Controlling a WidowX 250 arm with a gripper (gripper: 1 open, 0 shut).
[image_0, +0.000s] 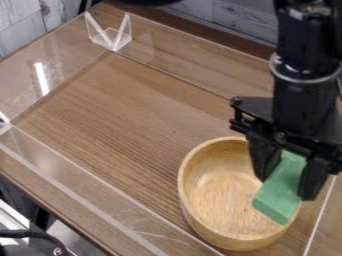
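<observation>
My gripper (285, 160) fills the right side of the view, a large black body pointing down, shut on a green block (279, 197). The block hangs tilted over the right part of a round tan bowl (214, 200), which stands on the wooden surface at the lower right. The gripper and block hide part of the bowl's right side; whether the block touches the bowl I cannot tell.
A clear plastic object (110, 30) stands at the back left. The wooden surface (107, 120) left of the bowl is clear. Dark cables or parts lie at the bottom left edge.
</observation>
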